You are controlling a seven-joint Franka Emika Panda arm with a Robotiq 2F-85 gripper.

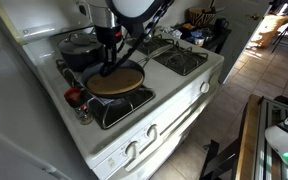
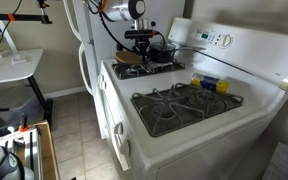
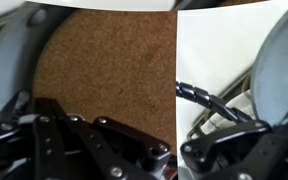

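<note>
A dark pan with a round brown inside [image 1: 117, 81] sits on a front burner of the white stove. My gripper [image 1: 109, 66] is low at the pan's back edge. In the wrist view the brown surface [image 3: 109, 65] fills the left half, ending at a straight upright line, with white beside it. My gripper is shut, its fingertips at the left, by the pan's dark rim. The second exterior view shows the brown pan [image 2: 130, 71] at the stove's far end, with the gripper [image 2: 141, 50] at its edge beside the dark pot.
A lidded dark pot [image 1: 81, 46] stands behind the pan. Red-topped jars [image 1: 75, 97] stand at the stove's left edge. A yellow and blue packet [image 2: 210, 83] lies near the back panel. The near burner grates [image 2: 187, 106] are bare.
</note>
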